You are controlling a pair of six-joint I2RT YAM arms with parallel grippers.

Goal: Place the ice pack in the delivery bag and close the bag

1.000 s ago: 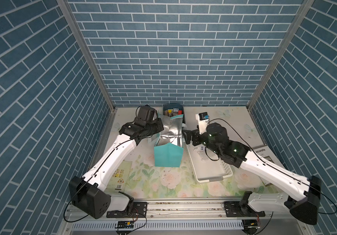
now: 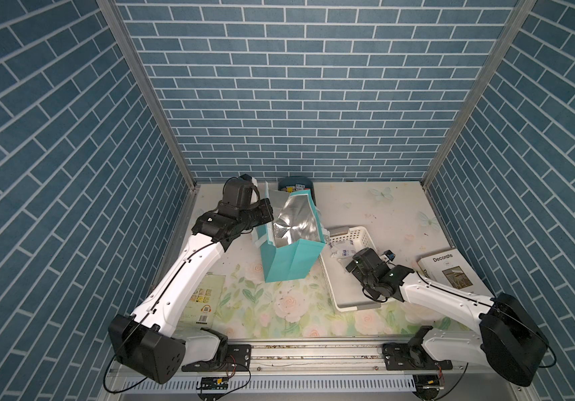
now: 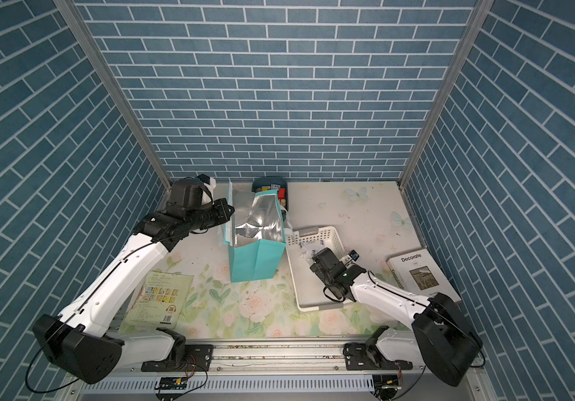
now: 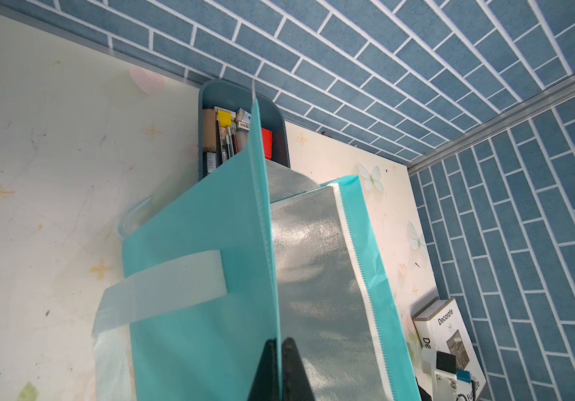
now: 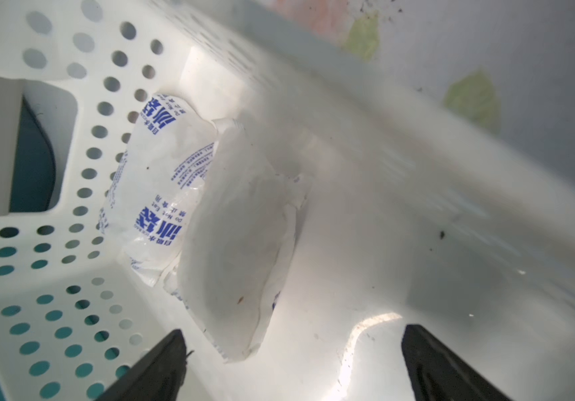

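Note:
The turquoise delivery bag (image 2: 294, 259) stands upright with its silver-lined mouth open. My left gripper is shut on the bag's upper rim, with a finger on either side of the thin edge. In the right wrist view, an ice pack (image 5: 160, 173) with blue print lies at the perforated end of the white basket (image 5: 381, 267). A plain white pack (image 5: 237, 234) overlaps it. My right gripper is open and low over the basket, with fingers wide apart and nothing held. From above, its arm partly hides the basket.
A dark bin (image 4: 210, 107) of small goods stands behind the bag against the wall. A "Decorate" box (image 2: 455, 270) lies at the right and a flat printed sheet (image 3: 159, 297) at the left. The back right of the table is clear.
My right gripper has left the bag's right side and moved right and down over the basket. The bag's mouth has widened and its right side leans right. The left arm shifted slightly left.

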